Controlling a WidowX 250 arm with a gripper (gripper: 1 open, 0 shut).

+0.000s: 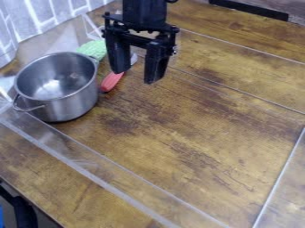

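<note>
My black gripper (137,62) hangs from the top centre over the wooden table, its two dark fingers spread apart and open, with nothing seen held between them. A steel pot (56,86) with side handles sits on the table at the left. Right of the pot, partly behind the gripper, lies a red utensil (112,82). A green item (91,49) lies at the back left, partly hidden by the gripper.
The wooden table (209,147) is bare across the middle, right and front. Pale strips run along its left and right parts. A light, wrinkled backdrop (36,22) stands at the back left.
</note>
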